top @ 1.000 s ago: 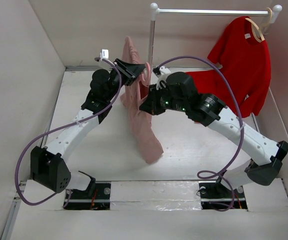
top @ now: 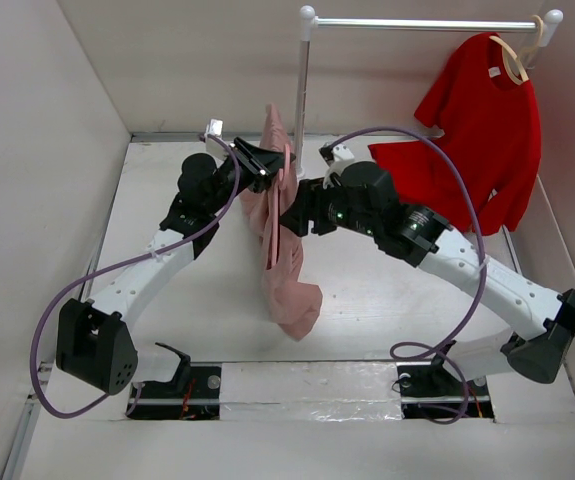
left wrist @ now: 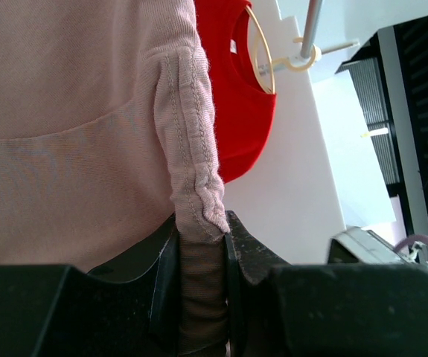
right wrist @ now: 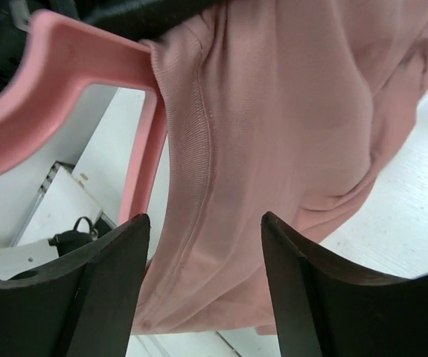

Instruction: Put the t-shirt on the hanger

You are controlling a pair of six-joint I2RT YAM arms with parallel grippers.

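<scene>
The pink t-shirt [top: 289, 295] hangs from my left gripper [top: 272, 160], which is shut on its folded seam, filling much of the left wrist view. A pink hanger [right wrist: 147, 149] lies along the shirt's edge at the left gripper, seen in the right wrist view; how far it is inside the shirt is unclear. My right gripper [top: 302, 208] stands open just right of the shirt and hanger, its two fingers [right wrist: 102, 297] facing the cloth with nothing clearly between them.
A metal rail [top: 417, 24] spans the back, its post behind the shirt. A red shirt [top: 477, 140] hangs on a wooden hanger at the right. The white floor around the arms is mostly clear.
The left gripper has shifted slightly down with the shirt, whose lower part has swung and narrowed. The right gripper has moved slightly, now a little apart from the cloth.
</scene>
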